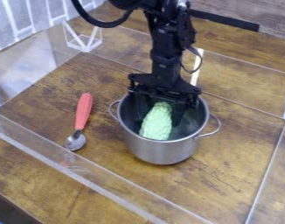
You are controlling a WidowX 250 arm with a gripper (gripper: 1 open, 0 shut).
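Note:
A steel pot [163, 149] with two side handles sits on the wooden table. Inside it lies a pale green, textured oblong object [156, 121], leaning toward the left part of the pot. The black arm comes down from the top, and its gripper [163, 98] is at the back of the pot's mouth, just above the green object. The fingers are dark against the dark interior, so whether they are open or shut, or touching the object, does not show clearly.
A ladle or spoon with a red handle [83, 112] lies left of the pot. The table [239, 175] is bare to the right and at the front. Clear plastic edges run along the left side.

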